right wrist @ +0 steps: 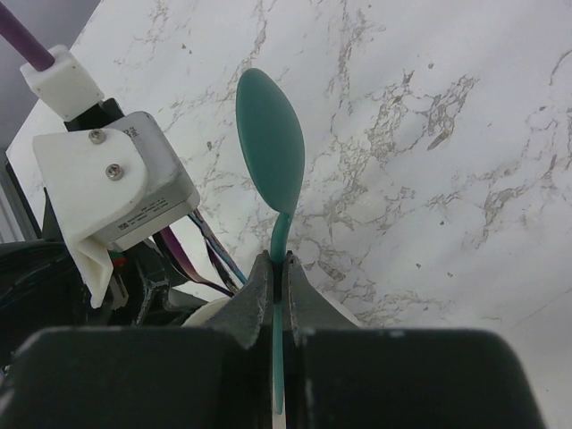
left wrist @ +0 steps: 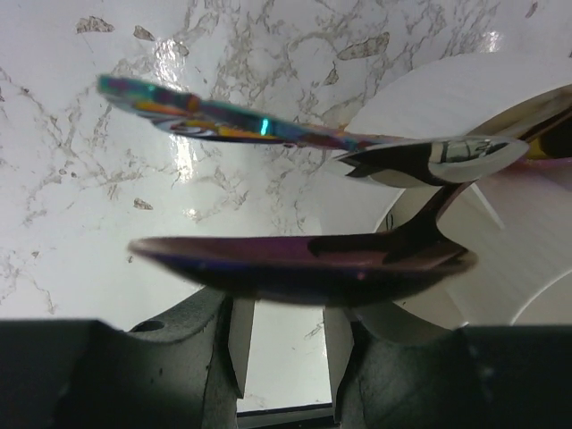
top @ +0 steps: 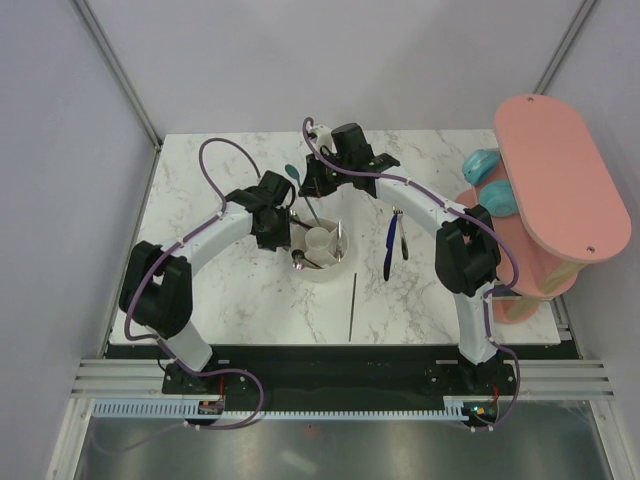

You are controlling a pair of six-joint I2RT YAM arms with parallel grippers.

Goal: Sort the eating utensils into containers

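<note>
A white round divided container (top: 318, 274) stands mid-table with several utensils in it. My right gripper is shut on the handle of a teal spoon (right wrist: 271, 138), whose bowl points up and away; in the top view the handle's low end reaches over the container. At the container's left side is my left gripper, its fingers apart with nothing seen between them. Just beyond them in the left wrist view are a dark purple spoon (left wrist: 268, 255) and a rainbow-coloured utensil (left wrist: 223, 121), both reaching over the container's rim.
To the right of the container lie a blue knife (top: 389, 250) and a fork (top: 397, 215). A thin utensil (top: 352, 308) lies in front. A pink shelf (top: 560, 170) with teal bowls (top: 498, 198) fills the right side. Table at the left is clear.
</note>
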